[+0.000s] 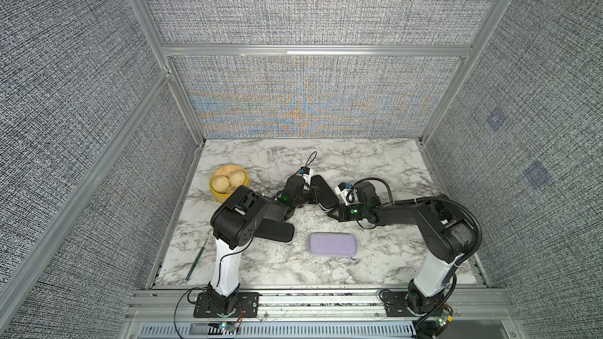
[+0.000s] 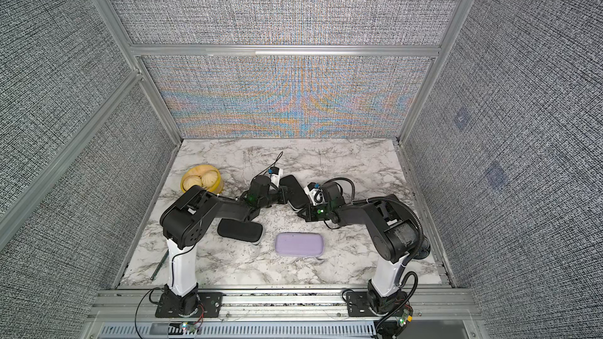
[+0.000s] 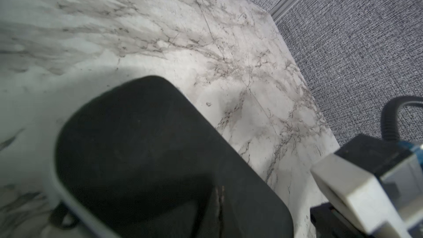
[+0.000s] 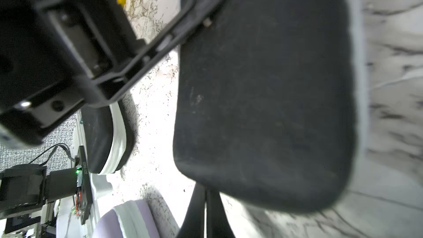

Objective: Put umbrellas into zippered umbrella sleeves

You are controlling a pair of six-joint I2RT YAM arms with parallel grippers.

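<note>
A black zippered sleeve lies between my two grippers near the middle of the table, its pale zipper side showing in the right wrist view. My left gripper is shut, its tips over the sleeve's dark top face with nothing visible between them. In the right wrist view, my right gripper is shut at the end edge of that sleeve; the sleeve partly hides its tips, and nothing shows between them. A second black sleeve and a purple sleeve lie closer to the front, both looking closed. No umbrella is discernible.
A yellow basket with buns stands at the left. Near the left front edge lies a thin dark stick. Open table spreads behind both arms and at the front right.
</note>
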